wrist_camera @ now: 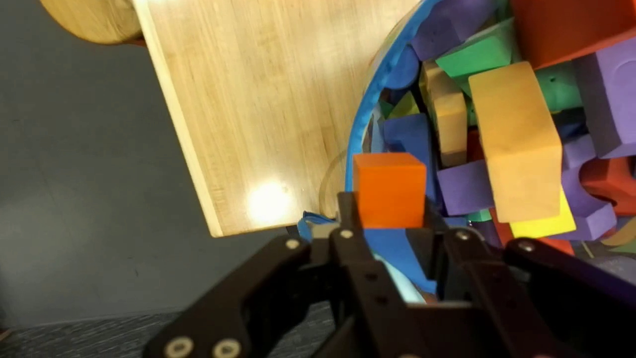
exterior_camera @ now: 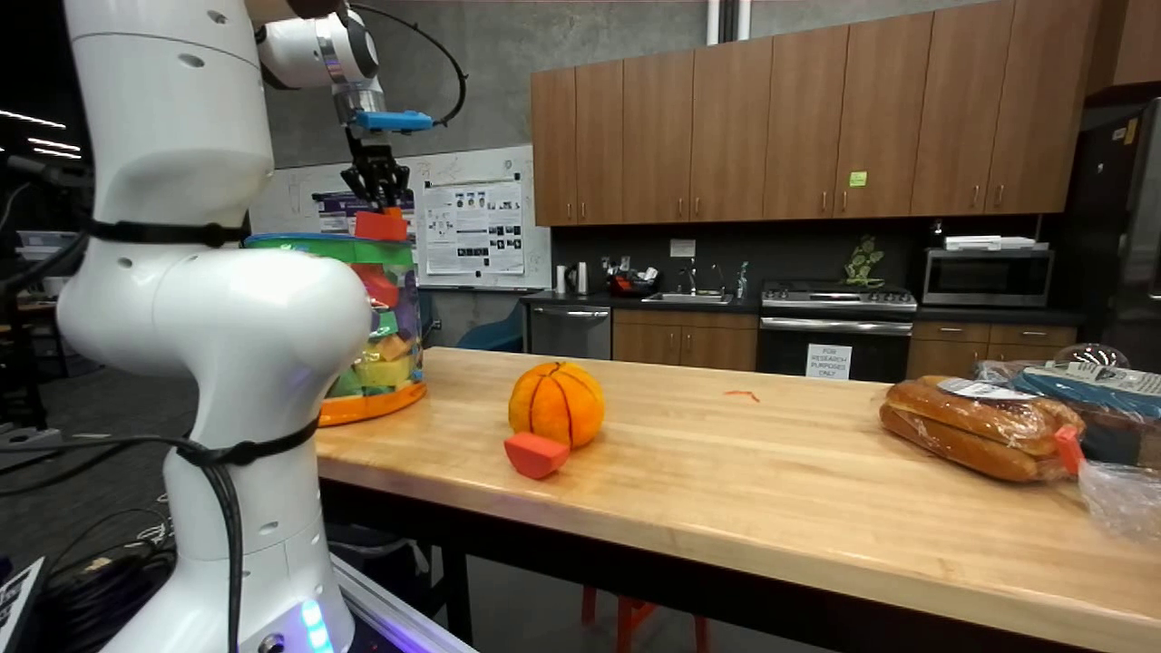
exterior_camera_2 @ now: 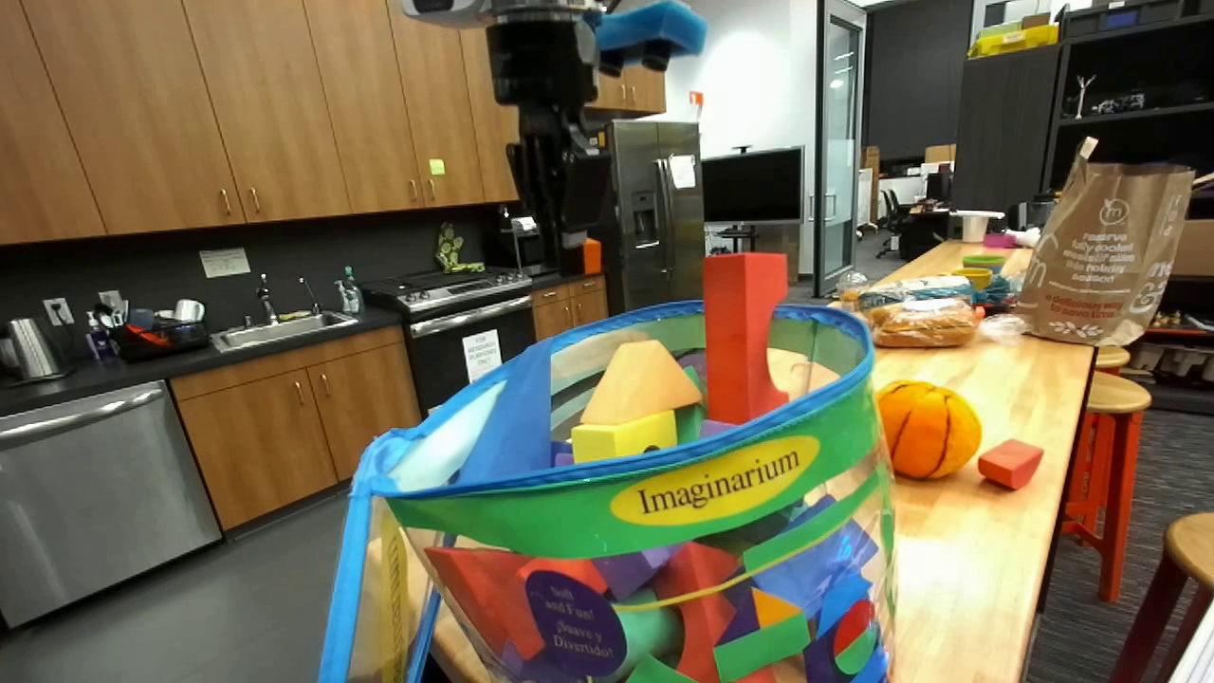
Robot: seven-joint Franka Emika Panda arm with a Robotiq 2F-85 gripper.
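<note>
An orange block (wrist_camera: 390, 190) sits between the fingers of my gripper, which is shut on it. In the second exterior view, the gripper (exterior_camera_2: 572, 233) hangs above the far rim of a clear bag (exterior_camera_2: 717, 484) with a blue edge, and the orange block (exterior_camera_2: 592, 256) peeks out beside its fingertips. Several coloured foam blocks fill the bag. A tall red block (exterior_camera_2: 740, 336) rises above the rim. From the wrist, the held block appears over the bag's blue rim (wrist_camera: 364, 113), with a tan block (wrist_camera: 521, 149) lying inside to the right.
On the wooden table (exterior_camera: 740, 468) rest an orange pumpkin (exterior_camera: 557, 403) and a red block (exterior_camera: 535, 455), close together. Packaged bread (exterior_camera: 980, 426) lies at the right end. A paper bag (exterior_camera_2: 1098, 250) stands far along the table. The middle of the tabletop is mostly clear.
</note>
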